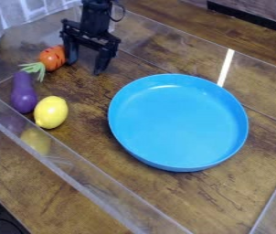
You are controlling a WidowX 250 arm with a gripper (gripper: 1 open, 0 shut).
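The black gripper (88,47) is low at the back left, just right of an orange carrot (51,58) with green leaves. Its fingers point down near the table, and their state is hard to make out in the dark. A purple eggplant (24,93) and a yellow lemon (51,112) lie at the left. A large blue plate (177,123) fills the middle right.
A clear plastic wall (68,174) runs along the lower left. The wooden table (189,46) is bare behind the plate and between the gripper and plate. A white strip (225,69) lies at the right.
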